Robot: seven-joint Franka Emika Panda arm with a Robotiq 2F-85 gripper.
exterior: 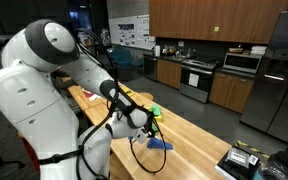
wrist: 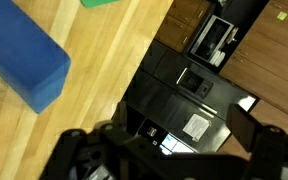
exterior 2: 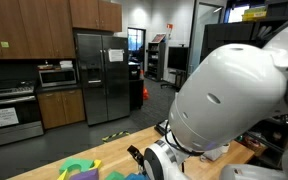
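A blue block (wrist: 26, 52) lies on the wooden table at the left of the wrist view, outside the space between my fingers. From the first exterior view, the same blue block (exterior: 159, 144) is just beside the hand. My gripper is open and empty, tilted so that its camera looks across the table towards the kitchen. Low in the second exterior view, a green arch-shaped piece (exterior 2: 76, 164), a purple piece (exterior 2: 85, 175) and a bit of blue (exterior 2: 136, 177) show near the hand. The arm hides part of the table there.
Bare wooden tabletop (exterior: 189, 150) stretches to the right of the blue block. A black-and-white box (exterior: 238, 162) and dark objects (exterior: 281, 165) stand at the right end. Behind the table are an oven (exterior: 197, 80) and a fridge (exterior: 276, 90), well away from the arm.
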